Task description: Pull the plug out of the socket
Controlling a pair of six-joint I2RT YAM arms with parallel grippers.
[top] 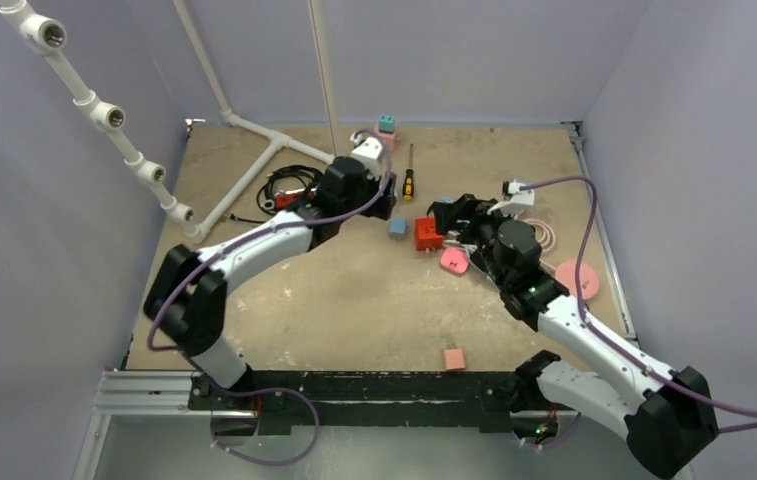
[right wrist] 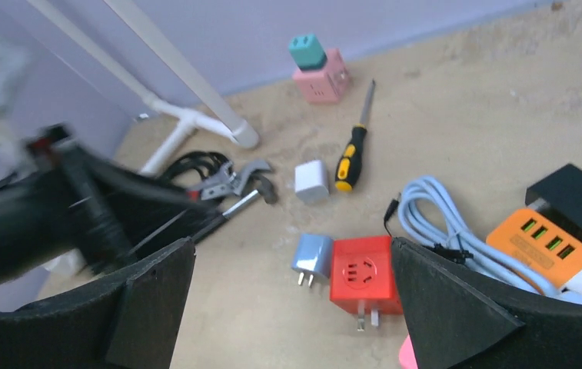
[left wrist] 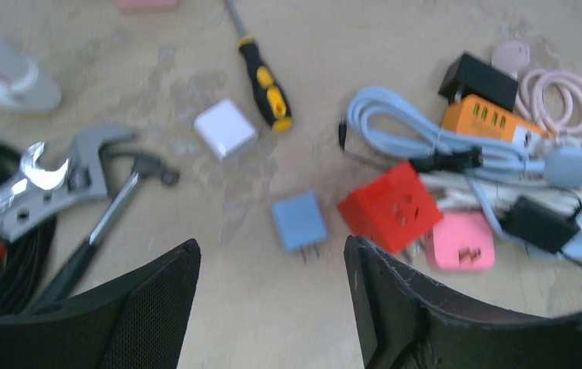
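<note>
My left gripper (top: pixel 382 205) is raised over the middle-left of the board, fingers apart and empty. My right gripper (top: pixel 451 212) hangs open by the red socket block (right wrist: pixel 361 270), which has metal prongs toward the front. A blue plug (right wrist: pixel 312 254) with prongs sits just left of the red block on the board. At the back, a teal plug (right wrist: pixel 307 49) sits on a pink socket (right wrist: pixel 320 83). In the left wrist view the red block (left wrist: pixel 391 201) and blue plug (left wrist: pixel 298 221) lie beyond the fingertips.
A screwdriver (right wrist: pixel 354 151), hammer, wrench and white cube (right wrist: pixel 311 180) lie behind. An orange power strip (right wrist: pixel 541 246) and coiled cables crowd the right. White pipes (top: pixel 254 175) stand at the back left. The front middle is clear except for a small pink block.
</note>
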